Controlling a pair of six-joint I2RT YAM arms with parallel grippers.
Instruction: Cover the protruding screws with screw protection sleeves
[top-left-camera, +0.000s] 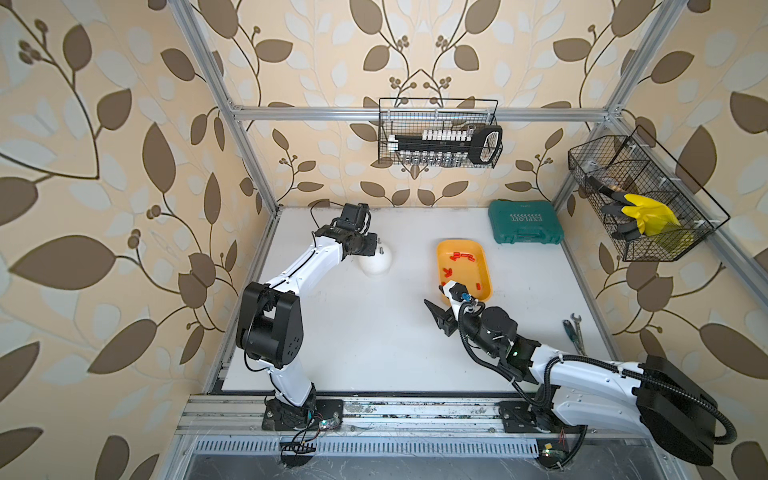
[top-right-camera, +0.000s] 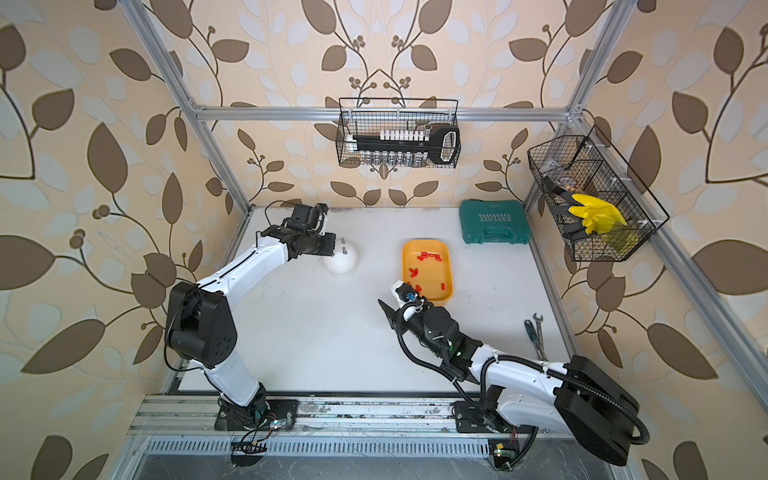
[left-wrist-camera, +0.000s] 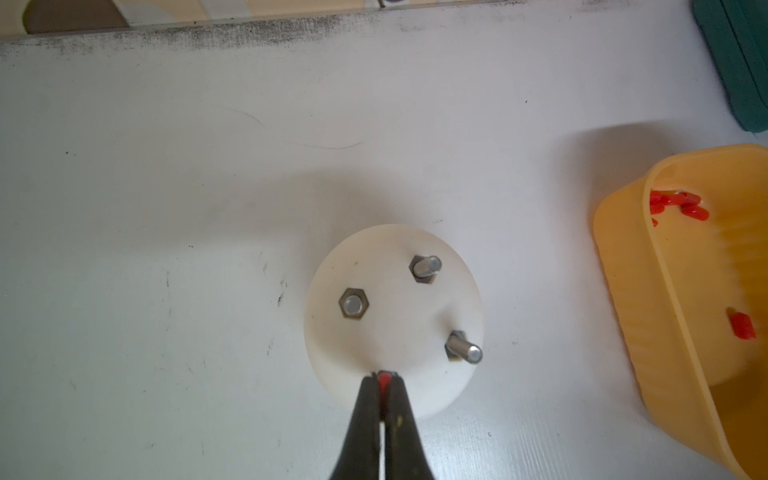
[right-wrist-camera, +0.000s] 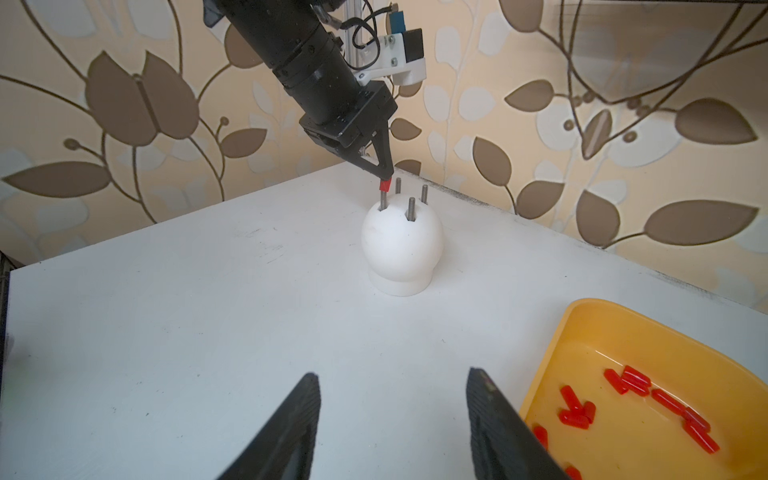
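A white dome (left-wrist-camera: 400, 308) stands on the table with metal screws poking up from it. Three bare screws show: one upright (left-wrist-camera: 353, 305), one at the far side (left-wrist-camera: 428, 265) and one leaning right (left-wrist-camera: 465, 349). At the dome's near edge my left gripper is shut on a red sleeve (right-wrist-camera: 385, 185). In the right wrist view that sleeve sits at the top of a fourth screw (right-wrist-camera: 383, 201), its upper end between the fingertips. My right gripper hangs open and empty, left of the orange tray (right-wrist-camera: 552, 352), which holds several loose red sleeves (right-wrist-camera: 573, 418).
A green case (top-left-camera: 525, 222) lies at the back right, and a screwdriver and wrench (top-left-camera: 576, 329) near the right edge. Wire baskets (top-left-camera: 438, 132) hang on the frame above. Bare table (top-left-camera: 376, 336) lies between the arms.
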